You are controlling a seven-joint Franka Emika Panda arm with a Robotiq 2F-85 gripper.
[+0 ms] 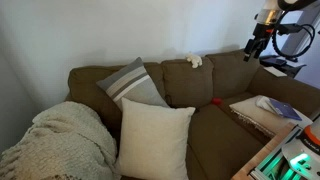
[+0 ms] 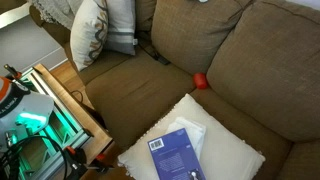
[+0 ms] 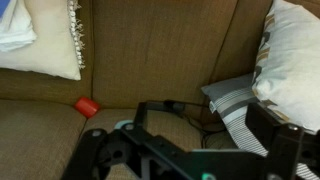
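Note:
My gripper (image 1: 262,50) hangs high above the right half of the brown sofa (image 1: 208,137). Seen from the wrist, the two dark fingers of the gripper stand wide apart, open, and the sofa, a dark cable and part of the striped pillow show between them. A small red object (image 3: 87,106) lies on the sofa at the foot of the backrest, left of the gripper in that view. On the cream cushion (image 2: 224,150) rest a purple-blue book (image 2: 177,158) and a folded white cloth (image 2: 192,128). A dark strap or cable (image 3: 172,104) lies on the seat beneath the gripper.
A striped pillow (image 1: 131,84) and a white pillow (image 1: 153,139) lean at the sofa's middle. A fluffy cream throw (image 1: 62,146) covers its left end. A small white object (image 1: 194,61) sits on the backrest. Much of the seat is bare.

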